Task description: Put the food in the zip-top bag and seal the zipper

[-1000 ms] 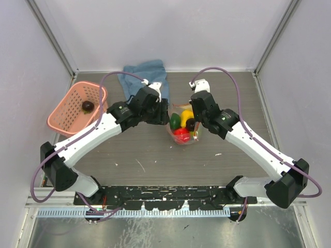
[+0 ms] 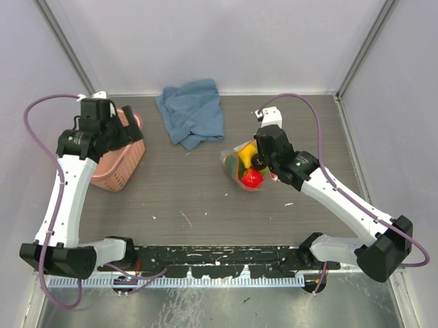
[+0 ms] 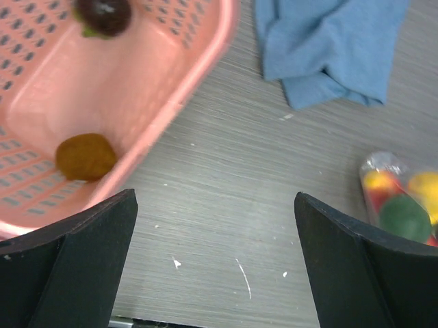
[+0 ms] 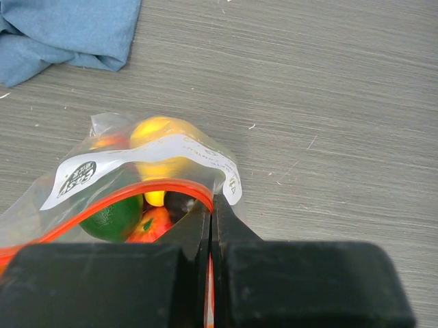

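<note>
My left gripper hangs open over the pink basket, which holds a brown oval item and a dark round item. The clear zip top bag is filled with food: a yellow item, a green avocado, a red item and a dark item. My right gripper is shut on the bag's orange-edged opening.
A folded blue cloth lies at the back of the table, left of the bag. The front and right of the table are bare.
My left gripper has moved leftward from beside the bag to over the basket. The right arm and bag have shifted slightly to the right.
</note>
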